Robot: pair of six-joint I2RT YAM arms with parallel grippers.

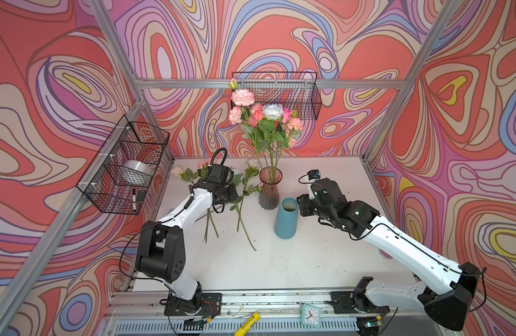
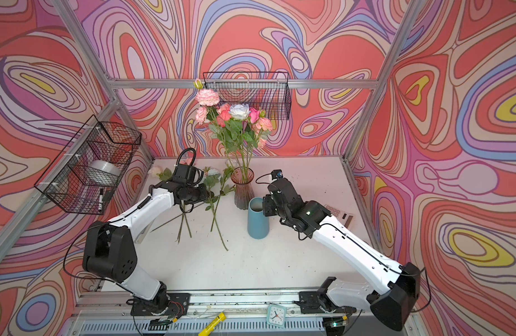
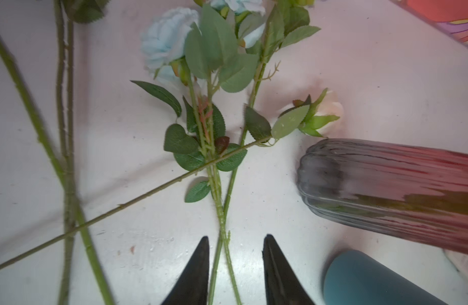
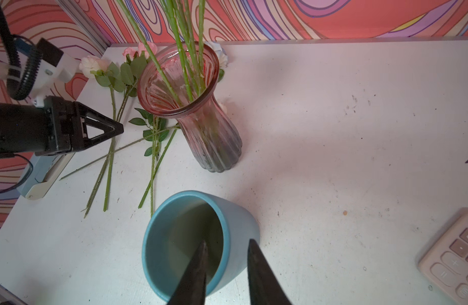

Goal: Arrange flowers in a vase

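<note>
A pink ribbed glass vase (image 1: 269,193) holds several pink, coral and white roses (image 1: 256,114). Loose stems with white and pink flowers (image 3: 167,43) lie on the table left of it. My left gripper is open above these stems, nothing between its fingers. A blue vase (image 1: 285,221) stands empty in front of the glass vase. My right gripper is open just over the right side of that blue vase's rim, holding nothing.
Wire baskets (image 1: 123,179) hang on the left frame and at the back. A pink calculator (image 4: 449,259) lies at the right of the white table (image 4: 345,127). The right and front of the table are mostly clear.
</note>
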